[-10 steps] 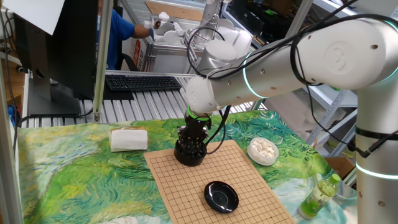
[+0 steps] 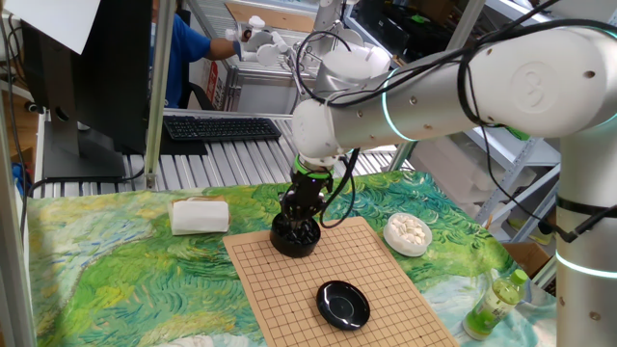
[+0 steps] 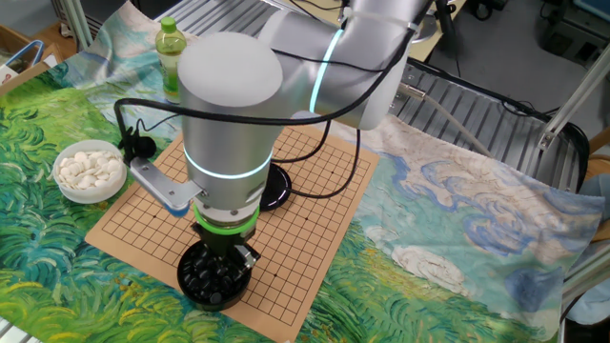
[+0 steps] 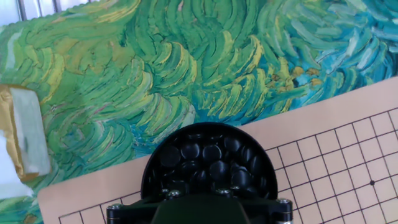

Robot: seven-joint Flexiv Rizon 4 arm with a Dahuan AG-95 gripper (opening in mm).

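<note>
A black bowl [image 2: 295, 237] full of black stones [image 4: 200, 163] stands at one edge of the wooden grid board [image 3: 324, 205]. My gripper [image 3: 235, 259] points down at this bowl, its tips at or just above the stones. In the wrist view only the dark gripper body shows along the bottom edge, over the bowl's near side. Whether the fingers are open or shut, or anything sits between them, is too dark and covered to make out. Elsewhere on the board lies a shallow, glossy black dish [image 2: 343, 305], seemingly empty; the arm partly hides it in exterior view 2.
A bowl of white stones [image 2: 408, 234] sits on the painted cloth beside the board. There is also a white packet [image 2: 200, 217] and a green bottle [image 2: 496, 305]. Much of the board is bare, and a monitor and keyboard [image 2: 220, 128] stand behind.
Over the last second my gripper has shifted slightly right and risen a little above the black bowl. Bowl, dish and board have stayed in place.
</note>
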